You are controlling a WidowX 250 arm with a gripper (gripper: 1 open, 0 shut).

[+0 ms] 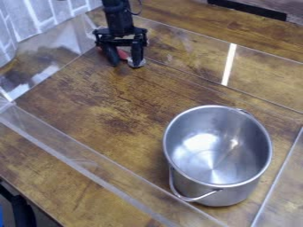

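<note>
My black gripper [122, 50] is low over the far left part of the wooden tray floor, at the top of the view. Around its fingers lies a small object [136, 61] with silver and red parts, largely hidden by the gripper. Whether the fingers are open or closed on it is too small to tell.
A large steel pot [217, 146] with a wire handle stands at the lower right. Clear plastic walls [35, 129] border the work area. The middle of the wooden surface [119, 115] is bare.
</note>
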